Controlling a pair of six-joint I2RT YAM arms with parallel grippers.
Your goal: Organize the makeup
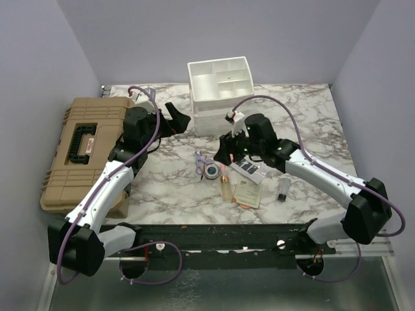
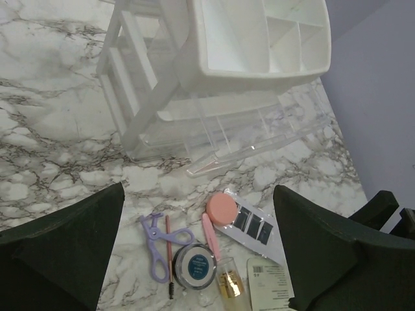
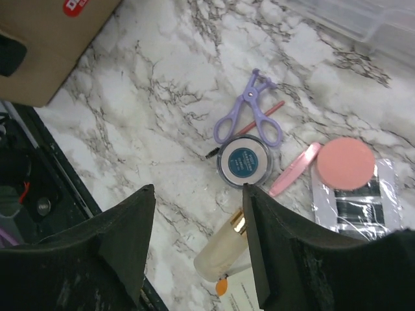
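A white organizer (image 1: 220, 78) with clear drawers stands at the back. My left gripper (image 1: 176, 122) hangs open to its left. My right gripper (image 1: 227, 148) is over the items, its fingers apart and empty. Below lie a purple eyelash curler (image 3: 249, 103), a thin brush (image 2: 168, 259), a round jar (image 3: 243, 162), a pink compact (image 3: 345, 162), a pink slim item (image 3: 295, 170), a bottle with gold (image 3: 220, 249), a striped palette (image 2: 249, 230) and a pale card (image 1: 248, 194). A small clear item (image 1: 283, 189) lies to the right.
A tan hard case (image 1: 84, 155) fills the left side. The marble table (image 1: 162, 194) is bare between the case and the items and at the far right. Walls surround the back and sides.
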